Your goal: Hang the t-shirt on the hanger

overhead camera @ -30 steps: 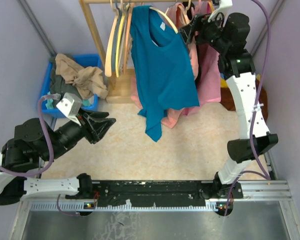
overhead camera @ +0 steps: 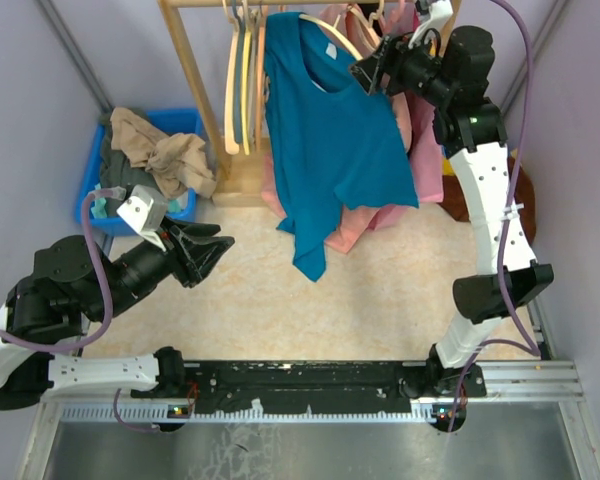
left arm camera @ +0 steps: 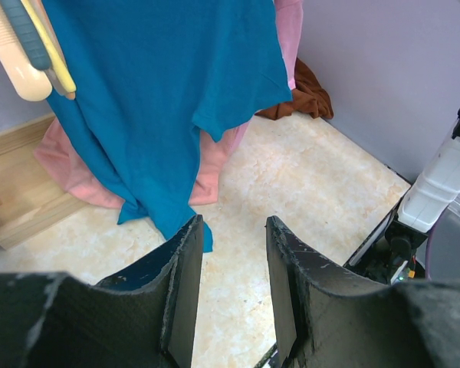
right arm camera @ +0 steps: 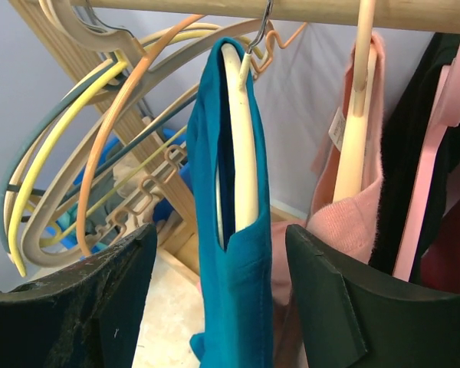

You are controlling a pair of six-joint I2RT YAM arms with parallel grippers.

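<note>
The teal t-shirt (overhead camera: 330, 130) hangs from the rail, draped over a pale wooden hanger (right arm camera: 244, 146). Bare wood of that hanger shows in the neck opening, and its near end goes in under the teal shoulder fabric. My right gripper (overhead camera: 368, 80) is at this shoulder; in the right wrist view its black fingers (right arm camera: 111, 299) stand apart on either side of the cloth, with clear gaps. Low on the left, my left gripper (overhead camera: 212, 256) stands open and empty, away from the shirt. The left wrist view shows the shirt's hem (left arm camera: 192, 230) beyond its fingers.
Several empty hangers (overhead camera: 245, 90) hang left of the shirt on the wooden rail (right arm camera: 314, 9). Pink garments (overhead camera: 425, 150) hang close on its right. A blue bin (overhead camera: 185, 120) of clothes stands at the left. The floor (overhead camera: 280, 310) in the middle is clear.
My right gripper shifted slightly left beside the shoulder. The shirt's lower right side and the empty hangers have swung slightly right. The left arm is almost unchanged.
</note>
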